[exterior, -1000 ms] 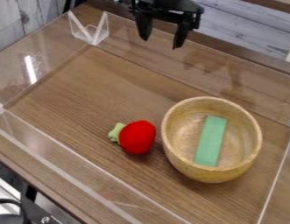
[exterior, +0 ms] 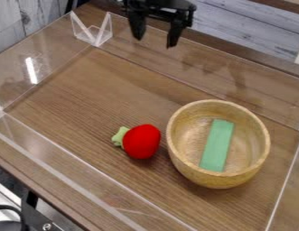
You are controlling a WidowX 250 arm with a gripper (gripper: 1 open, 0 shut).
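Observation:
My gripper [exterior: 154, 29] is at the top centre of the view, dark, high over the back of the table and apart from the objects below; its fingers point down and look spread, with nothing visible between them. A red object with a green top [exterior: 142, 142], like a strawberry or tomato, lies in the lower middle. To its right is a light wooden bowl [exterior: 183, 126] with a green rectangular block [exterior: 217, 144] inside.
The wooden table [exterior: 79, 108] is mostly clear across its middle and back. A clear plastic piece [exterior: 94, 29] stands at the back left. The table's edge runs along the lower left, with a dark cable beyond.
My gripper has shifted slightly to the left along the back. The red object, bowl and green block are unchanged.

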